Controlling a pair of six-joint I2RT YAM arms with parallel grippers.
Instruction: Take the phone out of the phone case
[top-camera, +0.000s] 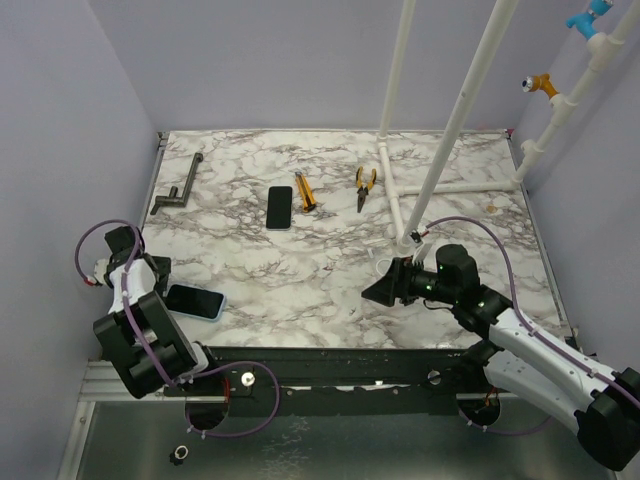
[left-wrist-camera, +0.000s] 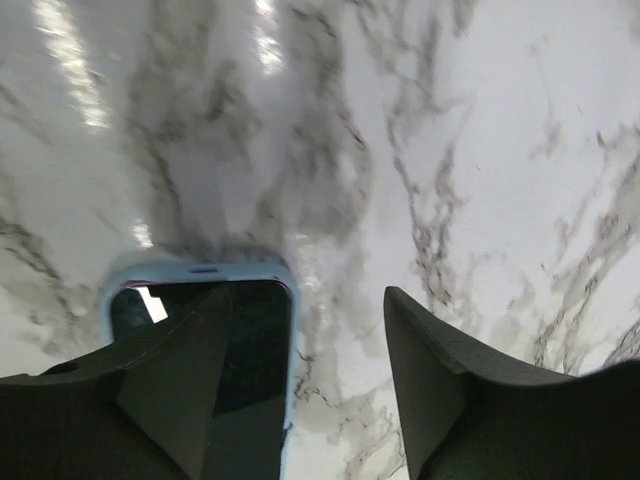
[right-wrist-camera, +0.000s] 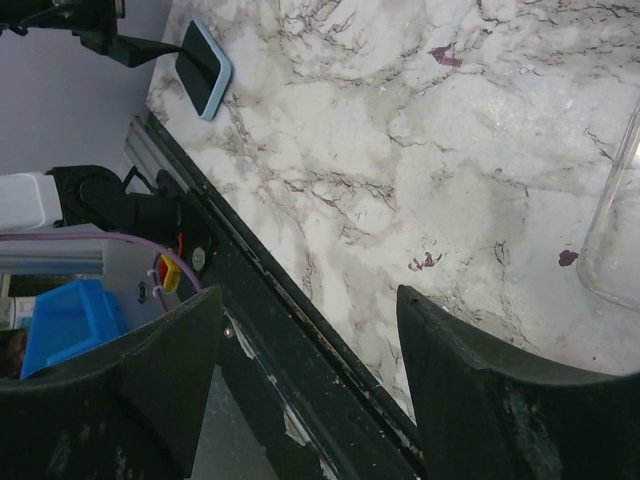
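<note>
A black phone in a light blue case (top-camera: 197, 302) lies flat, screen up, at the left front of the table. In the left wrist view the case's (left-wrist-camera: 203, 271) end and one long edge show, with the dark screen (left-wrist-camera: 250, 345) inside the rim; one finger hides part of it. My left gripper is open above that end, its fingers apart and nothing held. Seen from the right wrist, a dark fingertip of the left arm overlaps the phone (right-wrist-camera: 203, 70). Far to the right, my right gripper is open and empty over the table's front edge.
A second black phone (top-camera: 279, 208), a yellow cutter (top-camera: 305, 191), pliers (top-camera: 364, 187) and a grey pipe (top-camera: 178, 193) lie farther back. White pipes (top-camera: 391, 195) rise at the right. A clear tray (right-wrist-camera: 600, 230) lies near the right gripper. Mid-table is bare.
</note>
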